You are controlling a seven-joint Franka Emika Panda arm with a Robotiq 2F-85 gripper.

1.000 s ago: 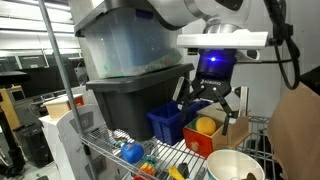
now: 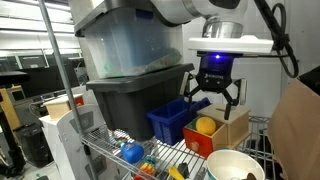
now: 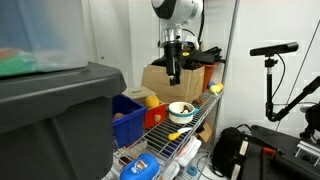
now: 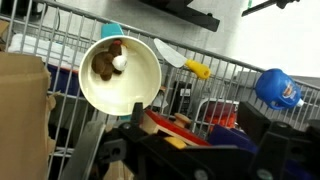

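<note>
My gripper (image 2: 209,105) hangs over the wire rack with its two fingers spread wide and nothing seen between them. A white bowl (image 4: 122,88) stands on the rack below, holding brown pieces and a white one. Beside the bowl in the wrist view lies a knife with a yellow handle (image 4: 197,69). An orange ball (image 2: 206,126) sits in an open red-fronted wooden box (image 2: 234,129), behind the bowl in exterior view 1. Farther along the rack is a blue round object (image 4: 278,90). In exterior view 2 the gripper (image 3: 174,72) is above and apart from the bowl (image 3: 187,108).
A blue bin (image 2: 171,122) stands beside the wooden box. Large dark storage tubs (image 2: 137,102) rise at one end. Tall brown cardboard (image 2: 299,125) borders the bowl's other side. Several small items lie scattered along the wire rack (image 3: 165,140).
The gripper has moved slightly to the right in exterior view 1, and its fingertips are a little higher. Its fingers remain apart. The rack's objects look unmoved.
</note>
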